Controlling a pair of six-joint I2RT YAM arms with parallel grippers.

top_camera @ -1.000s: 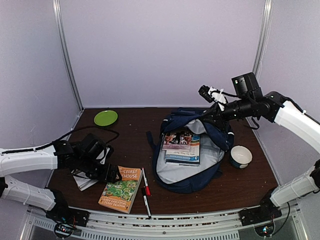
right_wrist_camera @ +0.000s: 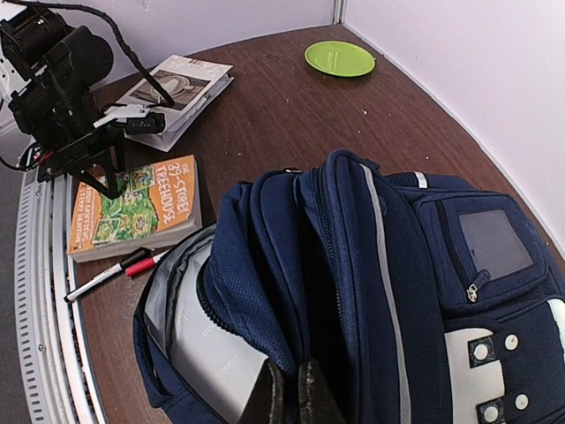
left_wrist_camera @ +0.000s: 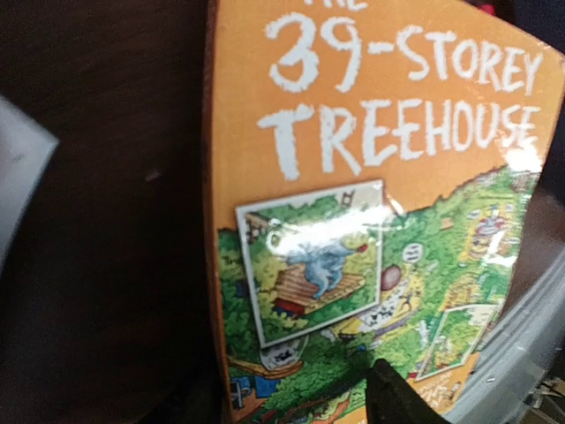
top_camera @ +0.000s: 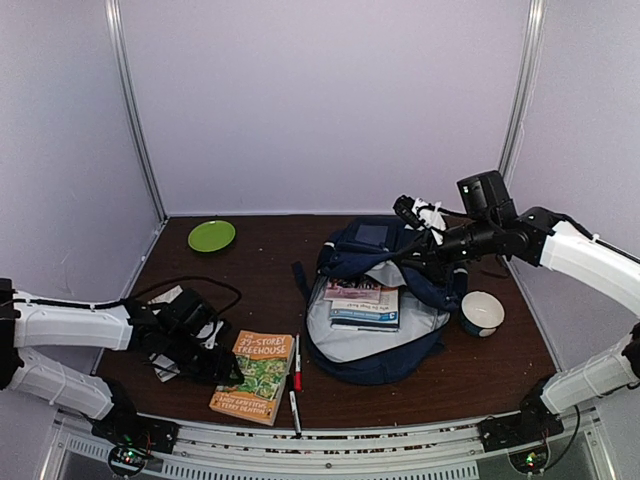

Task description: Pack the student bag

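Observation:
The orange Treehouse book point(top_camera: 256, 378) lies flat near the table's front edge, its cover filling most of the left wrist view. My left gripper is over its lower end with the fingers apart, one beside the left edge and the other above the cover; contact cannot be told. The navy backpack point(top_camera: 378, 357) lies with its main compartment gaping, and books point(top_camera: 365, 307) rest inside on the grey lining. My right gripper is shut on the backpack's fabric flap point(right_wrist_camera: 252, 274), holding it raised.
A black marker point(top_camera: 295, 412) and a red marker point(top_camera: 297, 375) lie along the book's right side. Another book point(right_wrist_camera: 177, 93) is behind my left arm. A green plate point(top_camera: 211, 236) sits far left, and a bowl point(top_camera: 482, 313) stands right of the backpack.
The orange book has slid slightly right and the red marker has turned straighter. My left gripper has come lower over the book. The right gripper has shifted a little left and down, with the flap.

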